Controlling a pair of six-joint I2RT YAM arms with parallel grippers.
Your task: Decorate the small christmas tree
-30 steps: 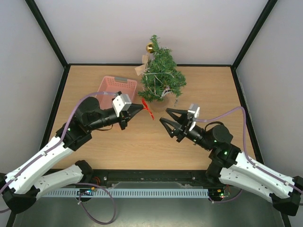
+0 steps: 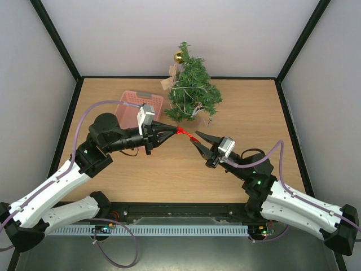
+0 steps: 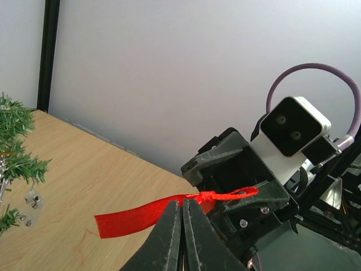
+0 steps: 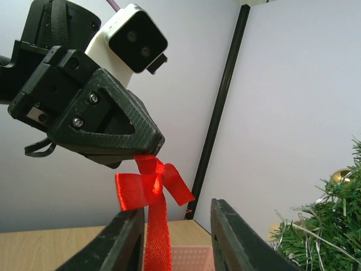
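A red ribbon bow is pinched at its knot by my left gripper, which is shut on it over the middle of the table. In the left wrist view, one flat red ribbon tail sticks out left of the fingertips. Facing it, my right gripper stands part open. The other tail passes between its fingers, closer to the left one in the right wrist view. The small green Christmas tree stands at the back, with a gold ball near its top.
A pink basket sits left of the tree, partly behind the left arm. Cardboard-coloured pieces show beside the tree. The table's right side and front are clear.
Both grippers have come closer together, the left moving slightly right with the ribbon. The right stayed almost in place around the ribbon's tail, its fingers narrowing. The ribbon has swung to a flatter angle.
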